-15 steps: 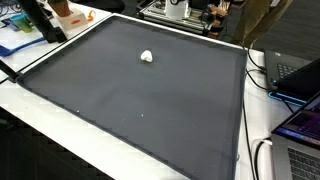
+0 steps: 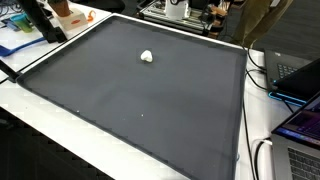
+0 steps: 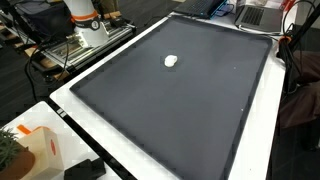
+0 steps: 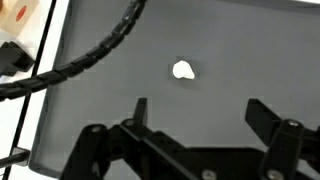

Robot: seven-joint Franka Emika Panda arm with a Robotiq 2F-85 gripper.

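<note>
A small white object (image 2: 147,56) lies alone on the dark grey mat (image 2: 140,100), toward its far side in the first exterior view. In the second exterior view the same white object (image 3: 170,61) rests near the upper middle of the mat (image 3: 165,110). From the wrist, the white piece (image 4: 183,69) appears beyond the fingertips, slightly above the centre. My gripper is open, its two dark fingers wide apart with only bare mat between them. It hangs above the mat, clear of the white object. Neither exterior view shows the fingers.
A laptop (image 2: 296,150) and cables stand along the right edge in the first exterior view. In the wrist view a black ribbed cable (image 4: 75,68) crosses the upper left. A white box (image 3: 40,155) sits beyond the mat's near-left corner. Most of the mat is bare.
</note>
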